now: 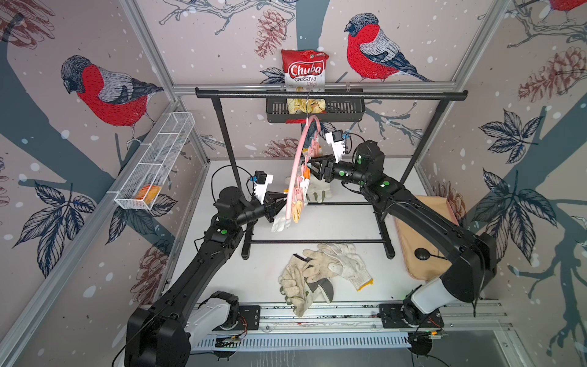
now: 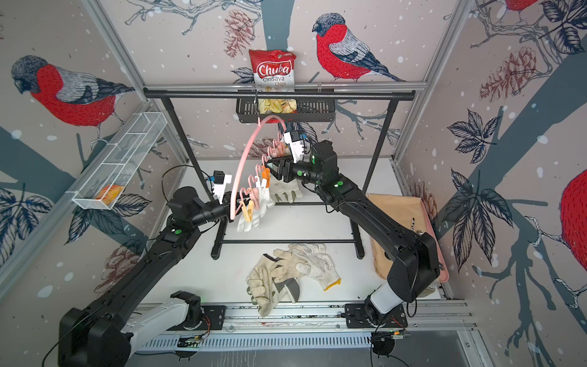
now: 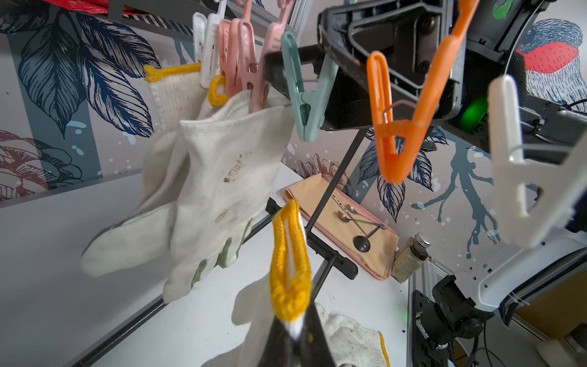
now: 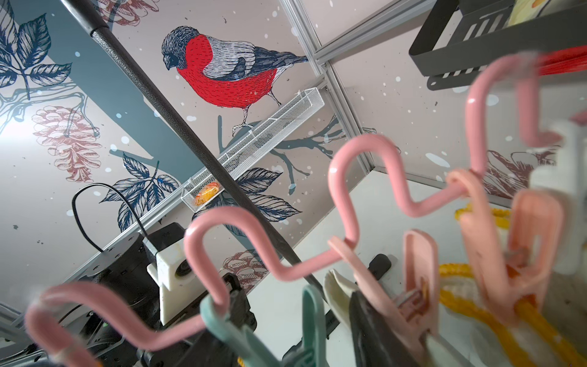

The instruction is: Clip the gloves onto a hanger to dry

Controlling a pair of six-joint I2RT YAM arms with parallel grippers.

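Note:
A pink hanger (image 1: 296,159) hangs from the black rail, with coloured clips along it. White gloves (image 3: 226,165) with yellow trim hang from pink clips (image 3: 244,58). In the left wrist view, my left gripper is shut on the yellow-edged cuff (image 3: 291,260) of a white glove, below the orange clip (image 3: 400,116) and apart from it. My right gripper is open at the green clip (image 4: 313,324), which stands between its fingers; whether they touch it I cannot tell. More gloves (image 1: 302,284) lie on the table.
The black rack's top rail (image 1: 391,96) spans above both arms, with its lower bars (image 1: 342,241) near the table. A beige tray (image 1: 425,226) with utensils stands at right. A wire shelf (image 1: 156,159) is on the left wall.

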